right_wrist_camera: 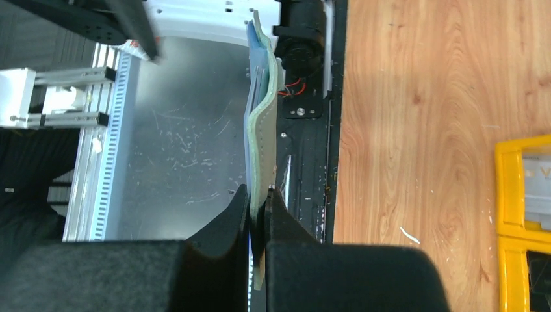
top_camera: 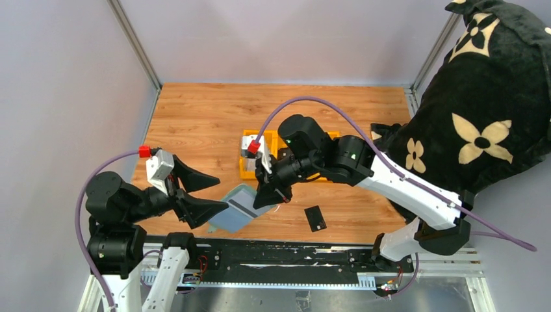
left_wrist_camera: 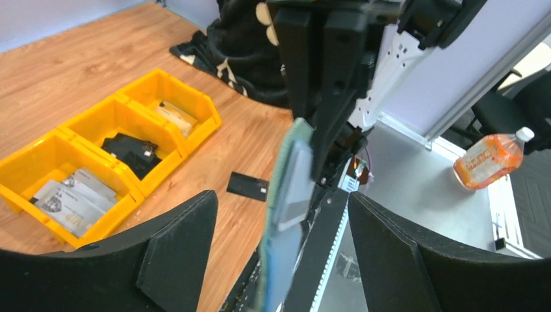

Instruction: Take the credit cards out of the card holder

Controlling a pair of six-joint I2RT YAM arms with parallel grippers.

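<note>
An unfolded card holder (top_camera: 229,218), pale blue inside with a green edge, hangs in the air with a card (top_camera: 245,202) bearing a dark stripe in its pocket. My right gripper (top_camera: 260,201) is shut on one end of it. Edge-on in the right wrist view, the card holder (right_wrist_camera: 263,130) runs up from between the fingers. To the left, my left gripper (top_camera: 221,192) stands open, its lower finger close to the holder in the top view. The left wrist view shows the holder (left_wrist_camera: 286,227) ahead, between the spread fingers but beyond them.
A yellow compartment tray (left_wrist_camera: 97,136) behind the arms has cards and dark items in it. A black card (top_camera: 315,218) lies flat on the wooden table. The dark patterned cloth (top_camera: 481,104) fills the right side.
</note>
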